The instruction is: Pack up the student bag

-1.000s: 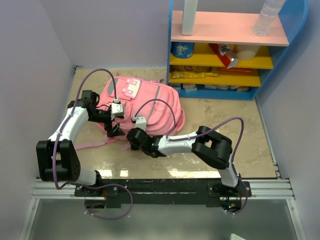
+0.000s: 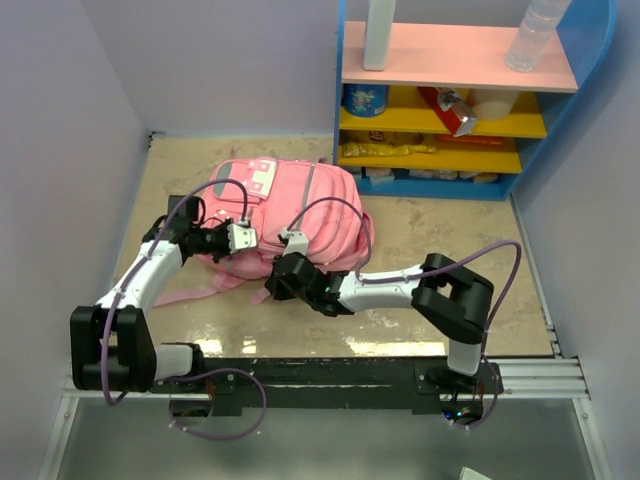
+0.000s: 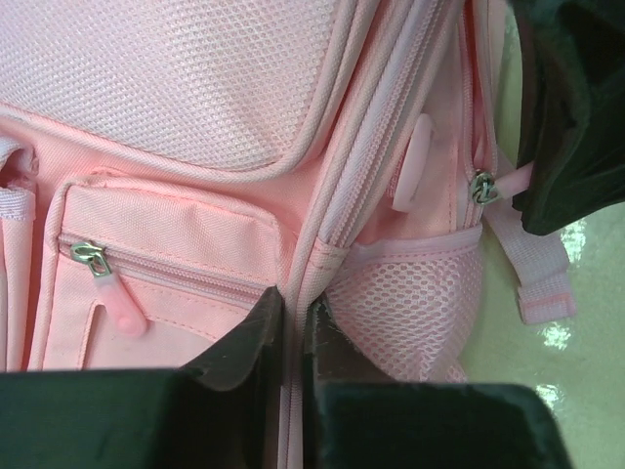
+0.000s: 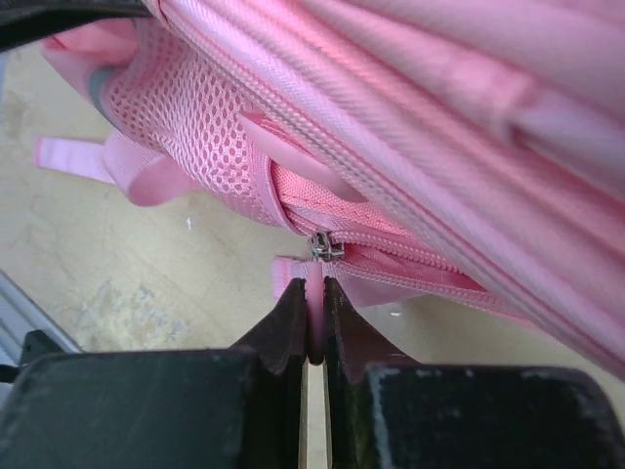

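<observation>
The pink student bag [image 2: 300, 205] lies on the table, its front pocket and side mesh pouch [image 3: 415, 293] showing in the left wrist view. Pinched in my left gripper is a piped fabric edge of the bag, just below the end of a zipper track [image 3: 376, 147]. My right gripper is shut on the pink pull tab [image 4: 314, 313] of a zipper, whose metal slider [image 4: 326, 246] sits on the bag's side seam. Both grippers are close together at the bag's near side in the top view. The bag's inside is hidden.
A blue shelf unit with yellow shelves [image 2: 520, 118] stands at the back right, holding a blue can [image 2: 365, 99], snack packs and a clear bottle [image 2: 537, 35]. Pink straps [image 2: 190, 294] trail at the near left. The table's right side is clear.
My right gripper has moved somewhat to the right along the bag's near side. The left gripper has shifted slightly right and toward the near side, and now has the bag's edge between its fingers.
</observation>
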